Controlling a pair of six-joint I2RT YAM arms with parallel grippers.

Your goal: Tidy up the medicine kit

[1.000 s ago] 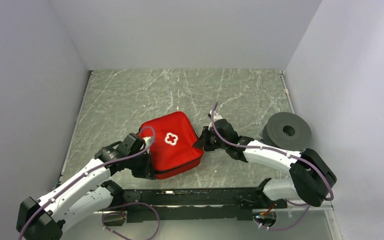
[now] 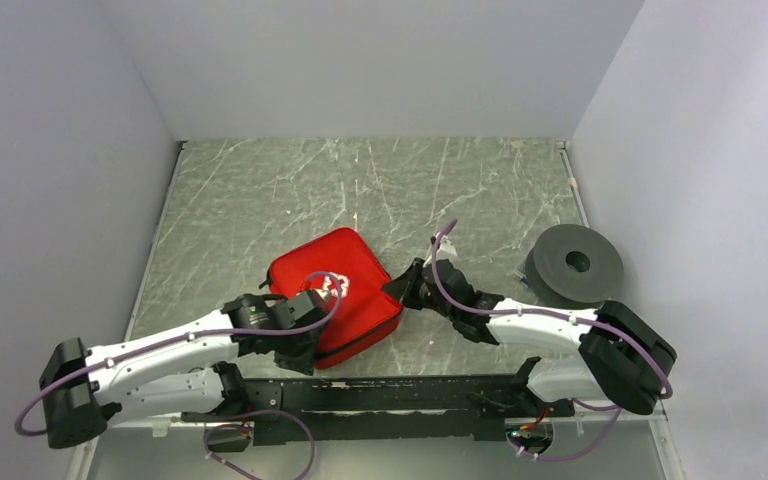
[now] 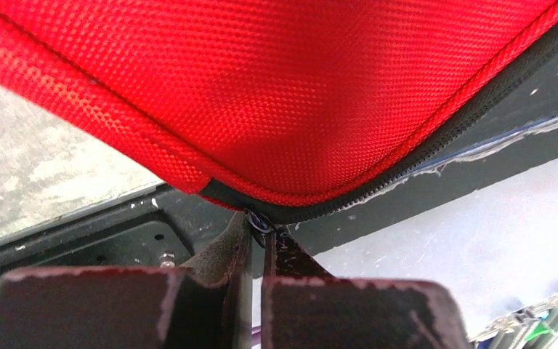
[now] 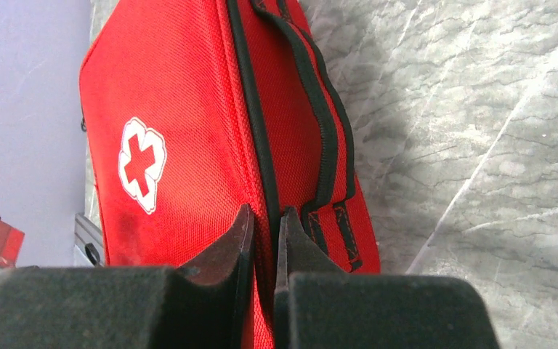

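Observation:
The red medicine kit [image 2: 330, 250], a soft zipped bag with a white cross badge [image 4: 143, 165], lies turned at an angle on the table. My left gripper is at its near corner, shut on a small dark zipper pull [image 3: 260, 222] at the black zipper band. On the kit's right side, my right gripper is shut on the lid's edge with its black zipper strip. The lid looks closed along the part in view, and whatever is inside is hidden. In the top view the left arm covers the kit's near left part.
A dark grey round disc-shaped object [image 2: 574, 262] stands at the table's right side. The marble-patterned table [image 2: 440, 180] is clear behind the kit. A black rail [image 2: 390, 392] runs along the front edge, close to the kit.
My left gripper has moved right along the kit's front, and its arm now partly covers the badge. The kit has turned and shifted slightly left. The right gripper has moved only slightly.

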